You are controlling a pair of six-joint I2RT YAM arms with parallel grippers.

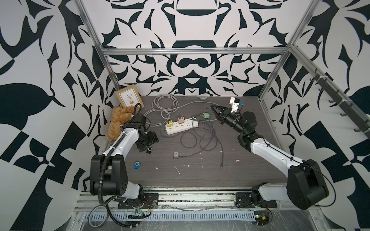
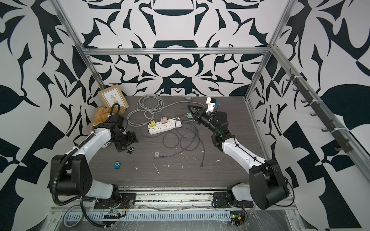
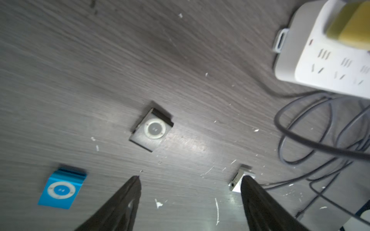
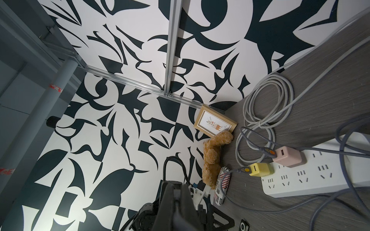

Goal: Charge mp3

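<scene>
Three small mp3 players lie apart on the dark table. The dark one (image 3: 153, 129) is just past the left fingertips; the blue one (image 3: 61, 188) lies nearer the front left. A grey cable (image 1: 188, 155) reaches the silver player (image 1: 176, 155) near the table's middle. My left gripper hovers low over the table, fingers spread, nothing between them. My right gripper (image 1: 213, 108) is held up at the back right; its fingers (image 4: 176, 211) are closed on a thin grey cable. A white power strip (image 1: 181, 126) carries a yellow charger (image 1: 169, 123) and a pink charger (image 1: 181, 119).
A green charger (image 1: 206, 115) sits behind the strip's right end. Looped grey cables (image 1: 188, 144) spread in front of it, and a coil (image 1: 165, 102) lies behind. A teddy bear (image 1: 115, 125) and picture frame (image 1: 129, 97) fill the back left. The front right is mostly clear.
</scene>
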